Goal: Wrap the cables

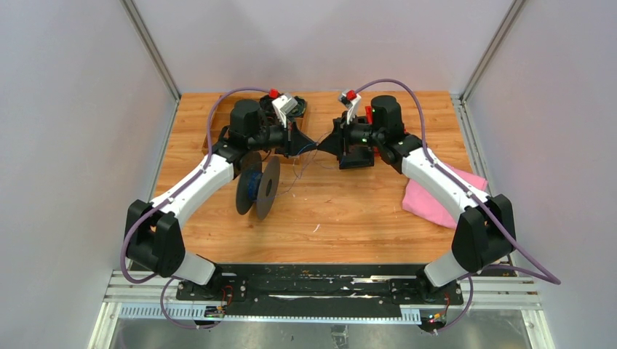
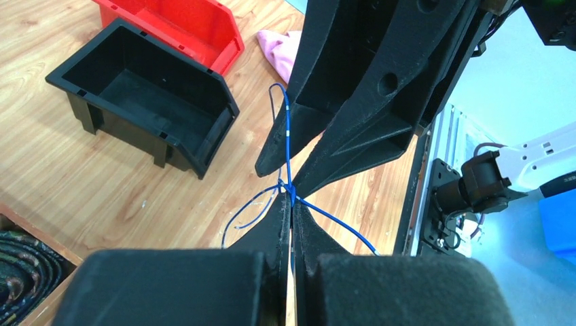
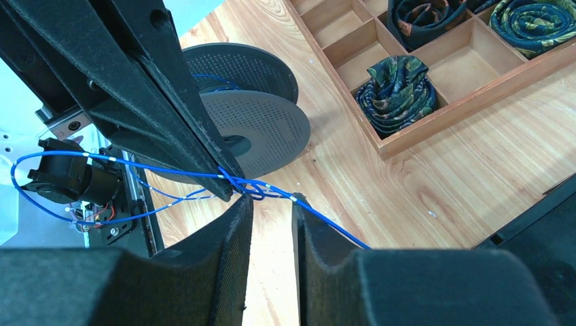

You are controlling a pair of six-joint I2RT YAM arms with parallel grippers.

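Observation:
A thin blue cable point(image 2: 336, 221) forms loops with a crossing at the tips of my left gripper. That gripper is shut on the cable. My right gripper faces it closely, part open, its fingertips just beside the crossing; in the left wrist view they sit right above the left fingertips. From the top, both grippers point(image 1: 313, 145) meet over the middle of the table. The cable runs down toward a black spool point(image 1: 265, 187) standing at the left, with blue cable wound on it.
A wooden compartment box point(image 3: 394, 142) with rolled dark cloths stands at the back left. A black bin point(image 2: 142, 102) and a red bin point(image 2: 224, 54) are at the back right. A pink cloth point(image 1: 436, 203) lies at the right. The front middle of the table is clear.

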